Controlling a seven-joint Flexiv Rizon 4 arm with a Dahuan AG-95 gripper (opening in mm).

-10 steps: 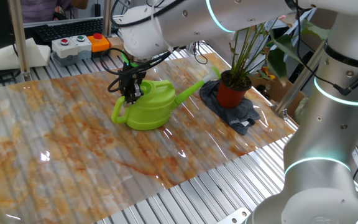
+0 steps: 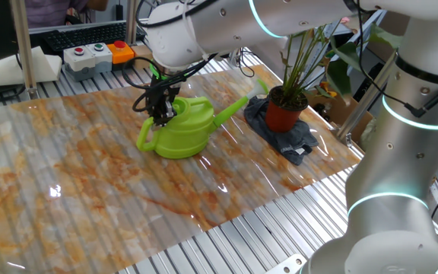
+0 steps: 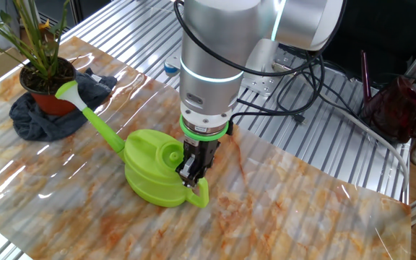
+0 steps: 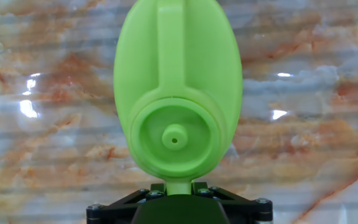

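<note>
A light-green watering can (image 2: pixel 185 137) stands upright on the marbled sheet, its spout (image 3: pixel 100 128) pointing toward the potted plant. My gripper is at the can's rear handle (image 3: pixel 203 193), near where it joins the top. From the wrist camera, one black fingertip lies on each side of the green handle strip, close against it, and the fingers look shut on it. The palm covers the lower part of the handle there. The round filler opening (image 4: pixel 174 140) lies just ahead of the fingers.
A plant in a brown pot (image 2: pixel 283 114) stands on a dark grey cloth (image 2: pixel 295 143) beyond the spout. Button boxes (image 2: pixel 90 61) sit at the back edge. A dark red watering can (image 3: pixel 399 108) is off to the side. The marbled sheet (image 2: pixel 67 183) is otherwise clear.
The upper wrist of the arm has shifted very slightly since a second ago. The gripper stays at the handle, and the watering can and plant have not visibly moved.
</note>
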